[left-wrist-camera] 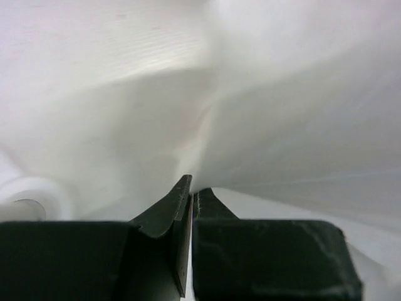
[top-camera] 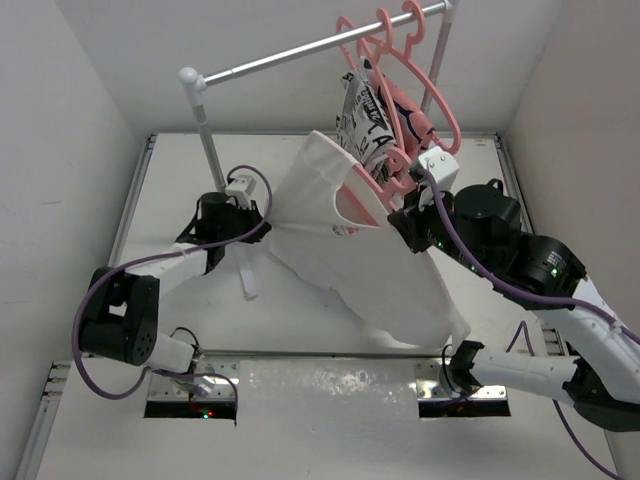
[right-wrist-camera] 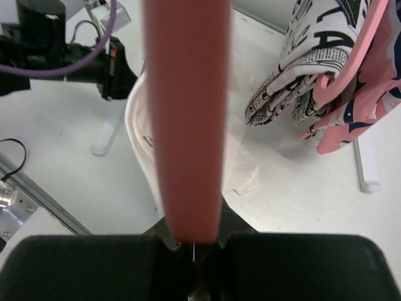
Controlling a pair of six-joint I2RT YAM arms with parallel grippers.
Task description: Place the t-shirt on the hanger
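Note:
In the top view the white t-shirt [top-camera: 350, 265] hangs stretched between my two grippers, its left edge drawn to a point at my left gripper [top-camera: 268, 229]. Close up in the left wrist view, the fabric [left-wrist-camera: 282, 125] runs down to the tips of the shut left gripper, pinched there. My right gripper [top-camera: 398, 222] is shut on a pink hanger [top-camera: 362, 180]. Part of that hanger lies inside the shirt's opening, the rest hidden by cloth. A blurred pink bar of the hanger [right-wrist-camera: 188, 125] rises from the right gripper in the right wrist view.
A white rail [top-camera: 320, 45] crosses above. From its right end hang other pink hangers with a black-and-white printed garment [top-camera: 364, 118] and a pink patterned garment [top-camera: 408, 112], close behind the held hanger. Bare table [top-camera: 165, 235] shows on the left.

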